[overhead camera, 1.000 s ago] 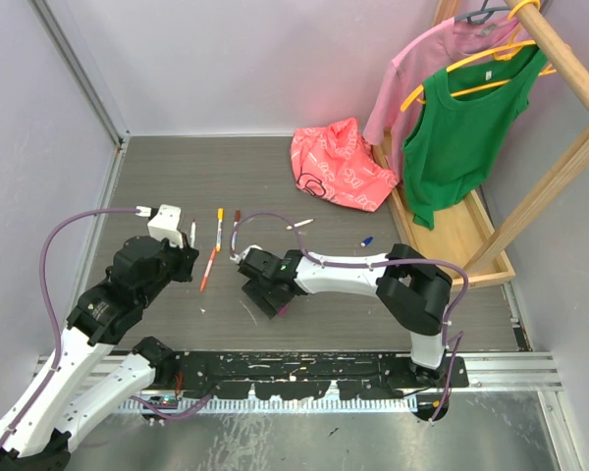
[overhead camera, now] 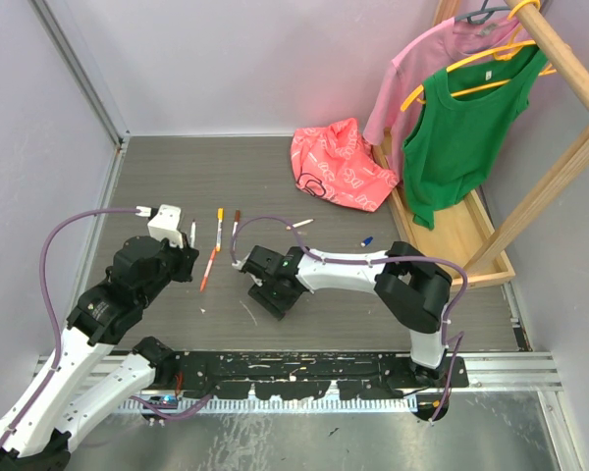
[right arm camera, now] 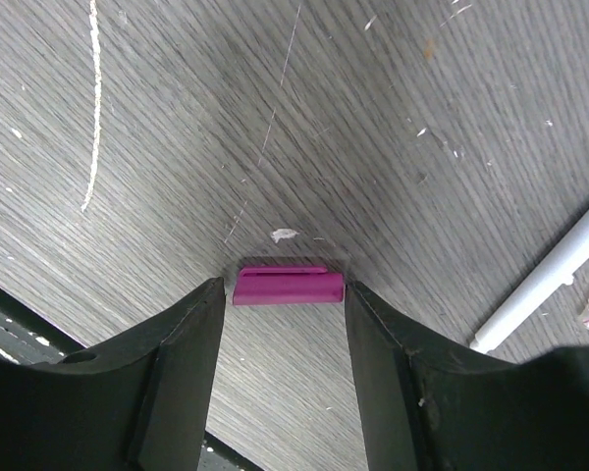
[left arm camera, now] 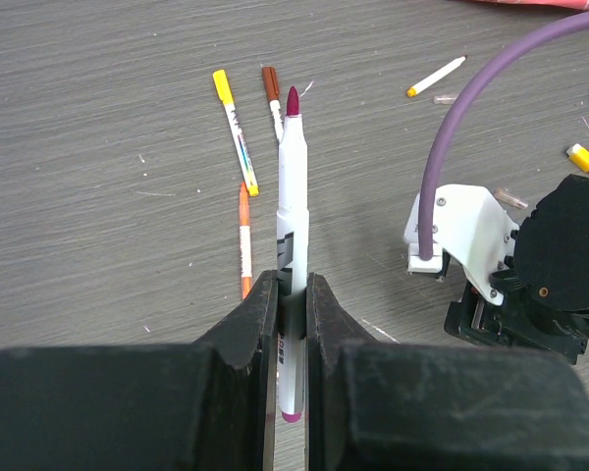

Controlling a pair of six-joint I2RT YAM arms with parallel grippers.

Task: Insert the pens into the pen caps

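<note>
A white pen with magenta tip (left arm camera: pixel 293 167) stands upright in my left gripper, held between its fingers near the middle of the left wrist view. My right gripper is low over the table, its fingertips at either end of a magenta cap (right arm camera: pixel 288 289) lying sideways; whether they grip it is hard to tell. In the top view the left gripper (overhead camera: pixel 185 253) is at the left of the mat and the right gripper (overhead camera: pixel 273 294) at the center.
Orange, yellow and brown pens (left arm camera: pixel 234 132) lie in the middle left. A white pen (right arm camera: pixel 540 285) lies right of the cap. A pink cloth (overhead camera: pixel 339 167) lies at the back; a wooden rack (overhead camera: pixel 491 255) with clothes stands at the right.
My right gripper has shifted slightly right, over the spot where the magenta cap showed in the top view. The left arm has not visibly moved.
</note>
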